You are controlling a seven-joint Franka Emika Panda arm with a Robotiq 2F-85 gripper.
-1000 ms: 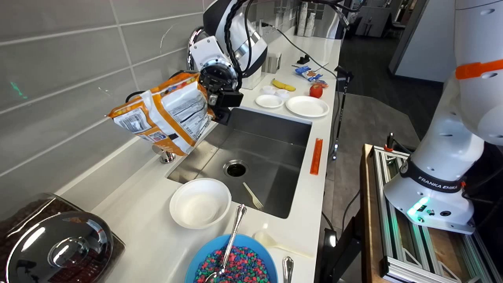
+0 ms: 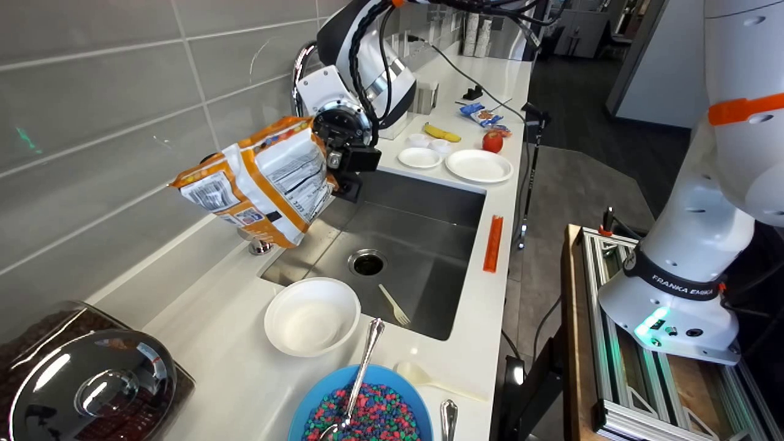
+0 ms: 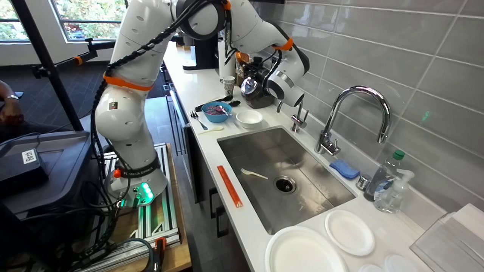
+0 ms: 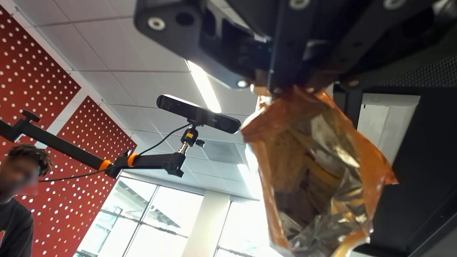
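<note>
An orange and white snack bag (image 2: 275,180) is held up in the air beside the tiled wall, over the back left of the sink. My gripper (image 2: 339,170) is shut on one edge of it. In the wrist view the bag (image 4: 321,171) hangs from the gripper, its mouth open and its silvery inside showing. What lies deep inside is too dark to tell. Below and nearer the camera, an empty white bowl (image 2: 312,317) stands on the counter. Exterior view 2 shows mostly the arm, with the gripper hidden.
The steel sink (image 2: 426,297) has a pale fork (image 2: 394,304) in it. A blue bowl (image 2: 309,413) of colourful cereal with a spoon stands near the white bowl. A glass jar (image 2: 95,389) is at the left. White plates (image 2: 479,166) lie beyond the sink. A faucet (image 3: 333,115) rises behind it.
The bag and gripper have shifted very slightly downward and to the right in exterior view 1. The grip on the bag remains, and the counter items have not moved.
</note>
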